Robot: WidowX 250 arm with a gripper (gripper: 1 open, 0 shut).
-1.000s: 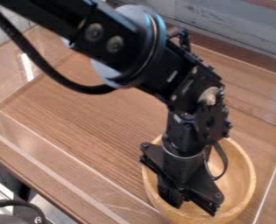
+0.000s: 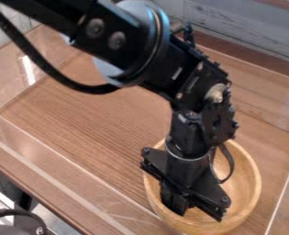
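A round, light wooden bowl point(image 2: 238, 202) sits on the wooden table at the lower right. The black gripper point(image 2: 183, 193) points down into it, its body covering much of the bowl's interior. The fingertips are low inside the bowl and hard to make out, as is anything that may lie beneath them.
The wooden table point(image 2: 92, 124) is clear to the left and behind, with clear strips along its edges. A pale wall stands at the back. Dark hardware and cables lie off the table's edge at the lower left.
The gripper has shifted slightly left within the bowl over the last second, and the bowl appears to have moved slightly left with it.
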